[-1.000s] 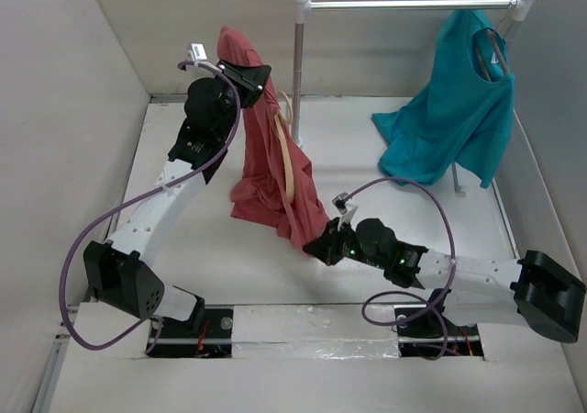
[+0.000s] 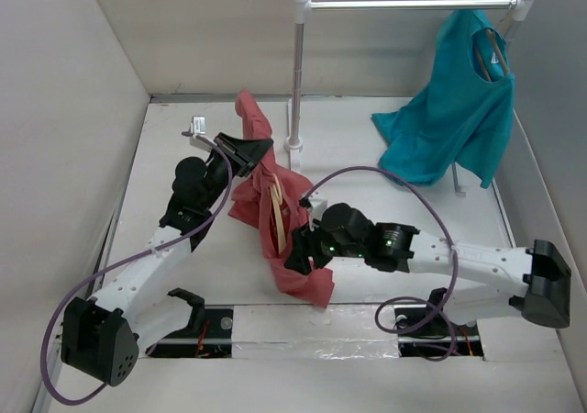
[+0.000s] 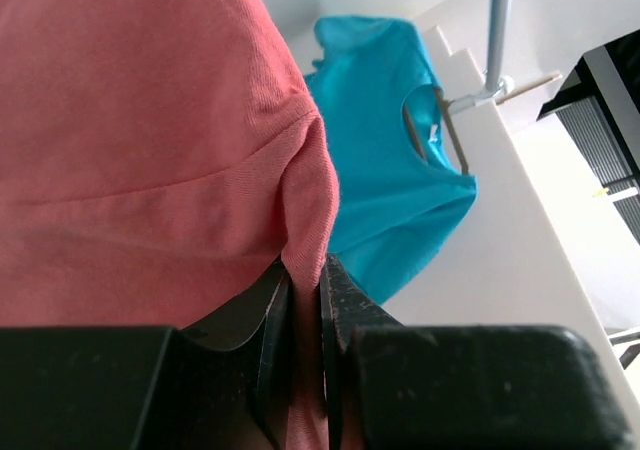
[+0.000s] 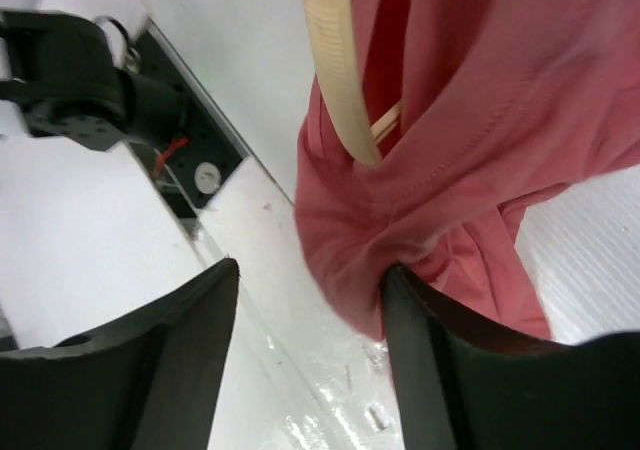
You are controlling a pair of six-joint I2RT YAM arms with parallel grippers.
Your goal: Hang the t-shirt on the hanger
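The red t-shirt (image 2: 257,202) hangs from my left gripper (image 2: 252,156), which is shut on its upper part; in the left wrist view its folded fabric (image 3: 160,130) runs down between the fingertips. A wooden hanger (image 2: 278,211) shows inside the shirt, also seen in the right wrist view as a pale wooden bar (image 4: 338,70). My right gripper (image 2: 304,248) is at the shirt's lower part, its fingers either side of a red fold (image 4: 360,280), open.
A metal rack (image 2: 413,5) stands at the back, with a teal shirt (image 2: 440,128) on a hanger at its right. White floor (image 2: 174,239) is clear to the left and front; walls enclose both sides.
My left gripper has come down and toward the front with the shirt. The right gripper has moved left onto the shirt's lower part.
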